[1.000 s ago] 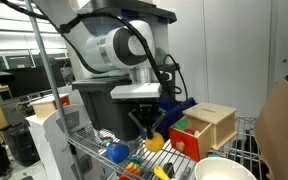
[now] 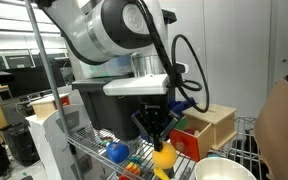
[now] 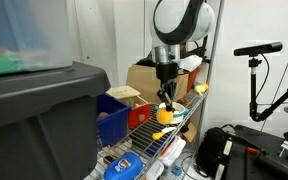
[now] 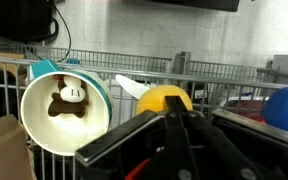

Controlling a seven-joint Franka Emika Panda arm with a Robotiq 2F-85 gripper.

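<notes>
A rounded orange-yellow object hangs at the fingertips of my gripper, above the wire rack. Seen from the wrist, the object shows just beyond the dark fingers, which are shut and cover part of it. It travels along with my gripper, so the fingers appear to hold it by a thin part, though the contact itself is hidden. A white bowl stands to the right; in the wrist view a brown and white toy lies inside this bowl.
Behind are a wooden box and a dark bin. A blue item and several small colourful things lie on the rack. Cardboard crowds the right side. A rack rail runs across the wrist view.
The orange-yellow object has moved with it.
</notes>
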